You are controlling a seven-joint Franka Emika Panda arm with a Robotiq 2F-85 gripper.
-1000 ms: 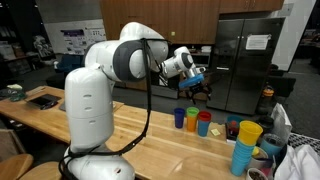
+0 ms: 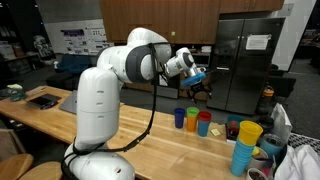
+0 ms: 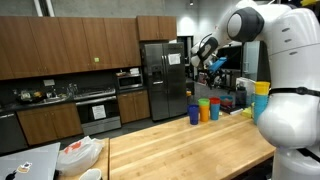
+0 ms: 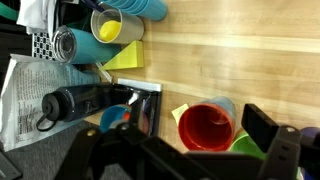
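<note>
My gripper (image 2: 203, 91) hangs in the air over the cups, its fingers spread wide and empty. In the wrist view, the dark fingers (image 4: 130, 148) stand on either side of a red cup (image 4: 206, 128), seen from above and well below them. Beside it is a green cup (image 4: 247, 148), partly covered by the right finger. A dark blue cup (image 4: 312, 136) shows at the right edge. From the side, the blue cup (image 2: 179, 118), green cup (image 2: 192, 114) and red cup (image 2: 204, 118) stand upright close together on the wooden table (image 2: 165, 155).
Stacked blue cups (image 2: 241, 156) with a yellow cup (image 2: 249, 132) on top stand at the table's right. Near them are a black bottle (image 4: 66, 104), a yellow block (image 4: 127, 57) and other clutter. The table's front is bare.
</note>
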